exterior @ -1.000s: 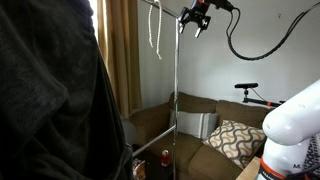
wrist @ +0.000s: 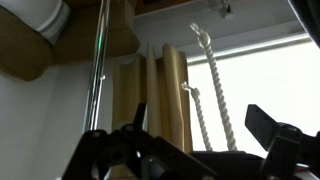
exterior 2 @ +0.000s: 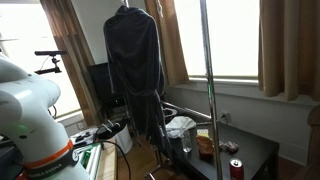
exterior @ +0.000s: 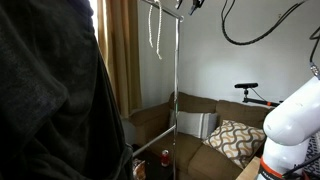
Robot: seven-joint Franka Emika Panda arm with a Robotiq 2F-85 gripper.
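A white rope hangs in a loop near the rack's upright metal pole. In the wrist view, two strands of the rope show, frayed or knotted at their upper ends in the picture. My gripper is open, its dark fingers wide apart. The longer strand runs down the picture between the fingers, nearer the right one; whether it lies within their reach I cannot tell. Only the tips of the gripper show at the top edge of exterior view 1, right of the rope.
A dark robe hangs from the rack and fills the left of exterior view 1. A low black table holds a red can and other small items. Behind stand a brown sofa and cushions; curtains hang at the window.
My gripper has risen and shifted slightly left in exterior view 1, so less of it shows. The rope, the robe and the table items look unmoved.
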